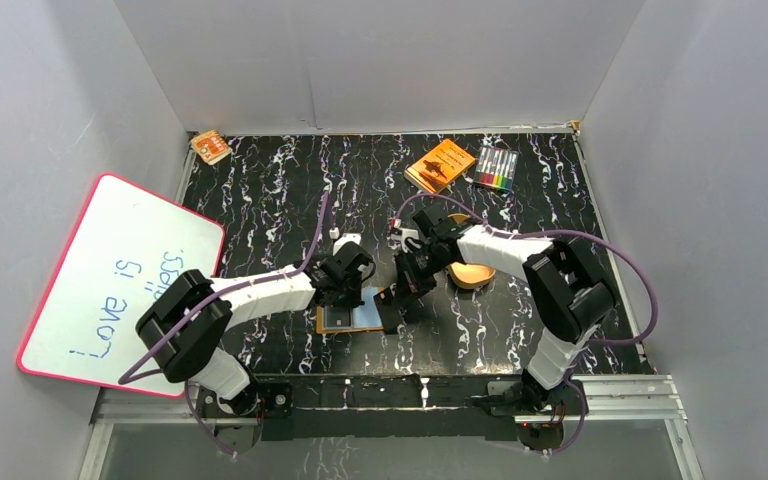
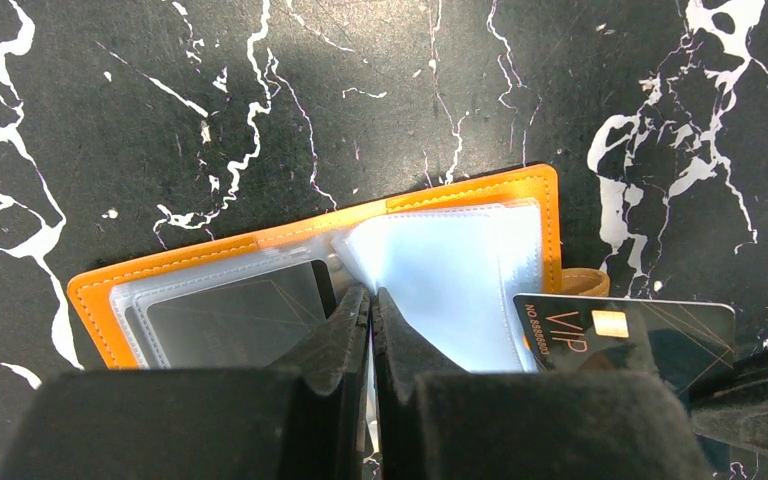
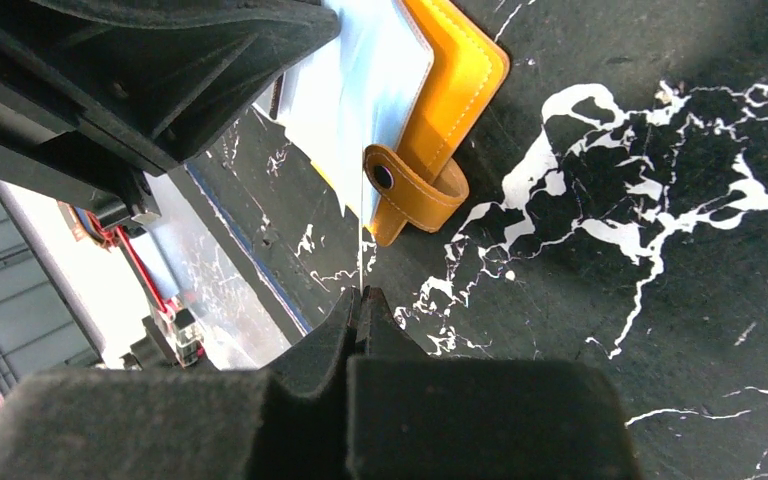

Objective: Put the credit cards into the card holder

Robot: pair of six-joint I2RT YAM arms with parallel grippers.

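The orange card holder (image 2: 470,193) lies open on the dark table, with clear and pale sleeves inside. My left gripper is shut at the middle of the holder, pinching the raised edge of the pale sleeve (image 2: 450,260). A dark card (image 2: 230,325) sits in the sleeve on the holder's left half. At the right end, my right gripper is shut on a black VIP card, seen edge-on as a thin line in the right wrist view. In the left wrist view, that card's left edge overlaps the holder's right border; whether it touches the sleeve I cannot tell.
A strap with a snap (image 3: 415,195) sticks out from the holder's right end. Beneath the right arm stands a yellow bowl (image 1: 471,276). An orange book (image 1: 440,165) and a marker set (image 1: 496,168) lie at the back; a whiteboard (image 1: 110,290) leans at left.
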